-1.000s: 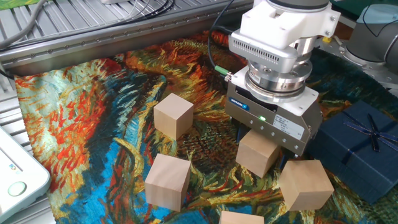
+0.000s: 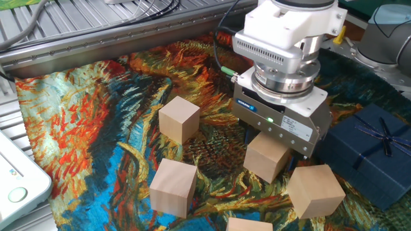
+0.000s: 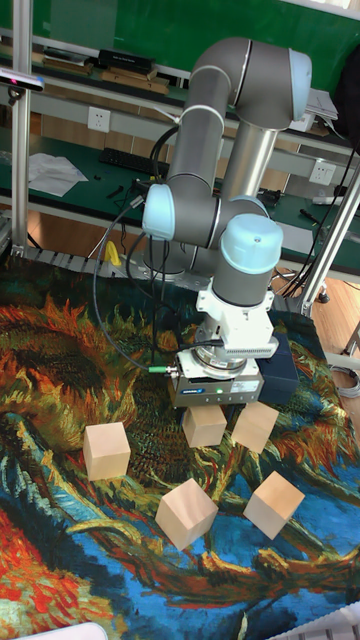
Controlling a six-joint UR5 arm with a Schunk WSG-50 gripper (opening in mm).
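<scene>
In exterior view 2 my gripper (image 2: pixel 270 149) points down over a plain wooden block (image 2: pixel 266 158). Dark fingers (image 2: pixel 294 160) show at this block's left and right edges, partly hidden behind it and the gripper body. Whether they press on the block cannot be made out. The block rests on the cloth. In exterior view 3 the gripper body covers the top of the same block (image 3: pixel 202 429). Another wooden block (image 2: pixel 315 192) sits close by on its right. Further left are two more, a rear block (image 2: pixel 180 120) and a front block (image 2: pixel 173 187).
A cut-off wooden block (image 2: pixel 249 225) lies at the bottom edge of exterior view 2. Right of the gripper stands a dark blue box (image 2: pixel 369 151) with a ribbon. A white device (image 2: pixel 19 183) occupies the left edge. The patterned cloth (image 2: pixel 70 122) is clear at left.
The gripper body has shifted slightly left. None of the blocks has visibly moved.
</scene>
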